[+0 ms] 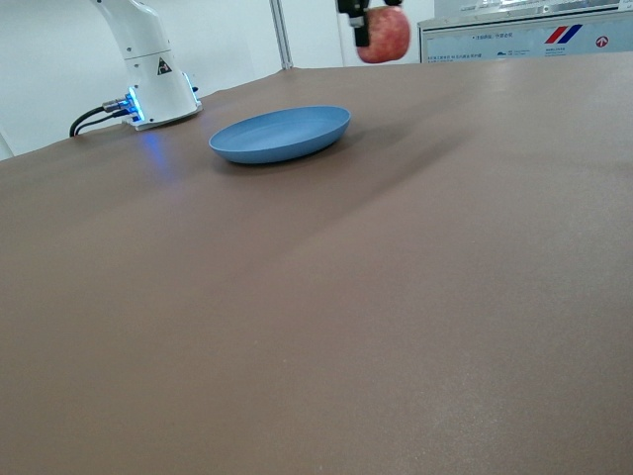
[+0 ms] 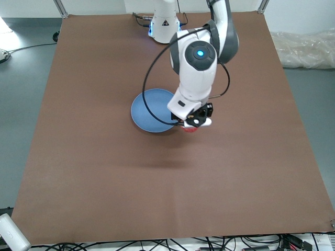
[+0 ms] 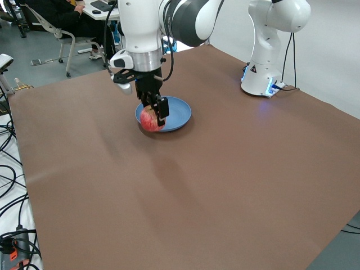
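Note:
My gripper [image 3: 156,112] is shut on a red apple [image 3: 148,119], held above the table beside the blue plate [image 2: 146,107]. In the top view the apple [image 1: 386,36] hangs in the air above and right of the plate [image 1: 279,134], the black fingers at its top. In the right view the apple overlaps the front part of the plate [image 3: 178,112]. In the left view the arm mostly hides the apple, with only its red underside [image 2: 189,129] showing.
The brown table [image 2: 104,183] is otherwise bare. A white arm base [image 2: 163,23] stands at its back edge. Cables and equipment run along one edge.

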